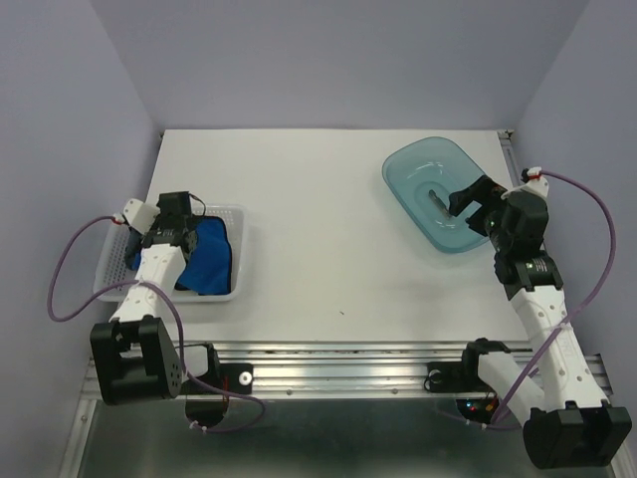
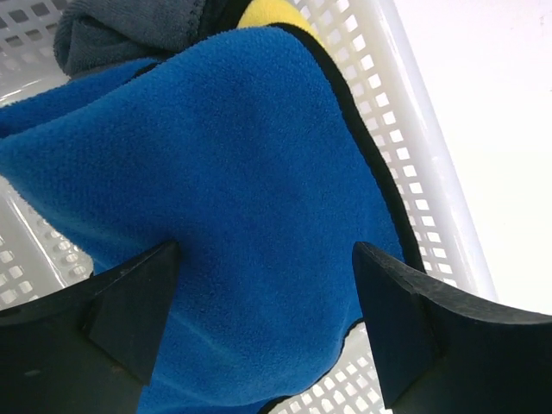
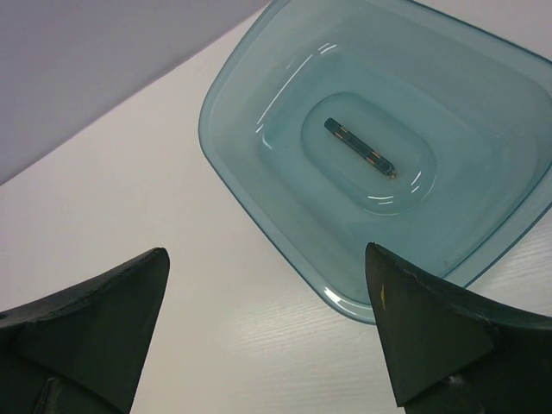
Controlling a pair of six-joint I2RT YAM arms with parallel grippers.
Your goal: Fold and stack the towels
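A white slotted basket (image 1: 239, 249) on the left of the table holds a blue towel with black edging (image 2: 241, 198), a grey cloth (image 2: 129, 34) and a yellow cloth (image 2: 272, 13). My left gripper hangs open just over the blue towel, its fingers on either side of a fold; whether they touch is unclear. My right gripper stands open at the right, by a teal tray (image 1: 408, 179) that holds a small dark strip (image 3: 358, 147).
The middle of the white table (image 1: 309, 239) is clear. Grey walls bound it at the back and sides, and a metal rail runs along the front edge.
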